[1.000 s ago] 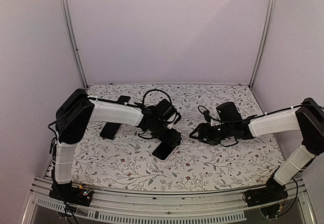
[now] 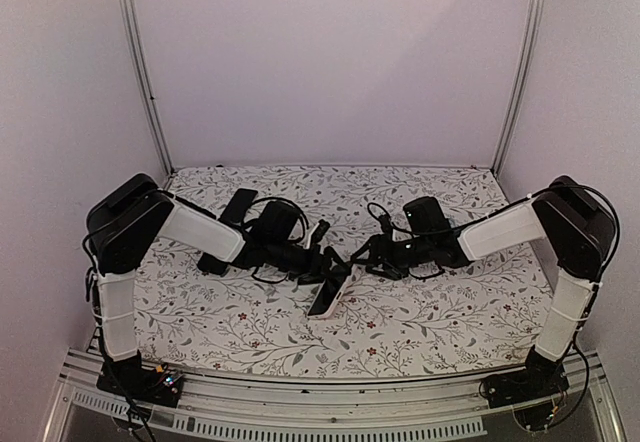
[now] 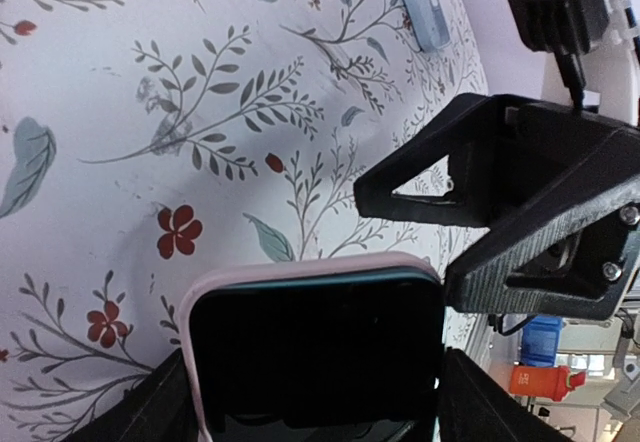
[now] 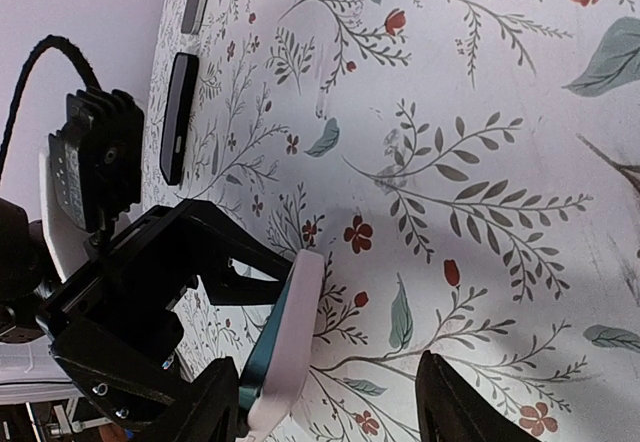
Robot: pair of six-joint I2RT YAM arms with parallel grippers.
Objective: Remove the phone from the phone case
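Observation:
The phone (image 2: 330, 292) in its pale pink case is tilted up off the floral surface at the centre, held at its end by my left gripper (image 2: 330, 262). In the left wrist view the black screen (image 3: 315, 342) sits between my left fingers, its pink rim along the top and left. The right wrist view shows the case's pink edge (image 4: 290, 352) with a teal strip beside it. My right gripper is just right of the phone, its fingers apart on either side of that edge, not closed on it.
Dark rectangular objects (image 2: 238, 205) lie at the back left, behind the left arm. The surface behind and right of the phone has a light blue object on it. White walls border the back and sides.
My left gripper has drawn slightly left, and the phone in it is more tilted up. My right gripper has moved left toward the phone.

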